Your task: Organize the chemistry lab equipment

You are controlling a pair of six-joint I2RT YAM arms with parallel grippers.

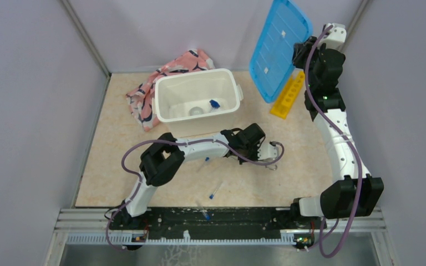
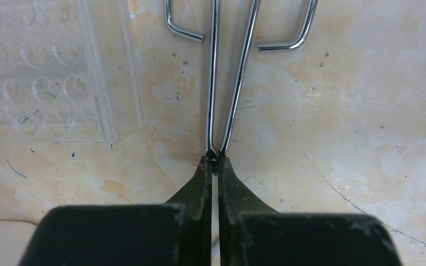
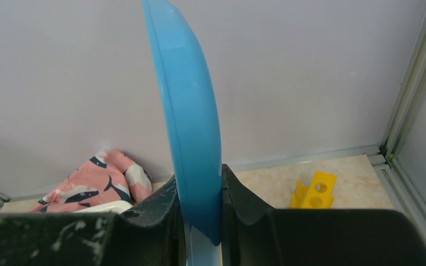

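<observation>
My left gripper is shut low at the pivot of metal tongs (image 2: 236, 88); whether it grips them is unclear. A clear tube rack (image 2: 50, 72) lies left of them. My right gripper is shut on a blue lid (image 1: 274, 50), raised upright at the back right. A white bin (image 1: 172, 94) holds a blue-capped item (image 1: 214, 103) and a clear round item. Tubes with blue caps (image 1: 216, 189) lie on the front of the table.
A patterned cloth (image 1: 141, 105) lies behind and left of the bin. A yellow rack (image 1: 285, 100) lies under the lid. The table's left part (image 1: 105, 138) is clear.
</observation>
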